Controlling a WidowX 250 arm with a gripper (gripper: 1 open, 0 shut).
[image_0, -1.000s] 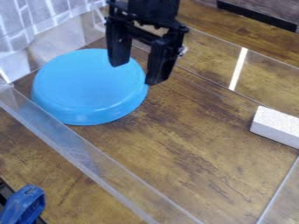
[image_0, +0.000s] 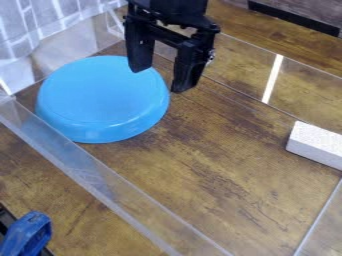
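Observation:
My black gripper (image_0: 163, 62) hangs at the top centre of the view, over the back right edge of a blue round plastic object (image_0: 100, 100), a lid or dish lying on the wooden table. Two dark fingers point down, apart from each other, and I see nothing between them. Whether the tips touch the blue object I cannot tell.
A white block (image_0: 315, 142) lies at the right edge. A small blue item (image_0: 23, 238) is at the lower left corner. A clear plastic strip runs along the left and bottom. The middle and right of the wooden table (image_0: 227, 170) are otherwise clear.
My gripper has risen slightly and shifted a little. The blue round object and the other things lie as they were.

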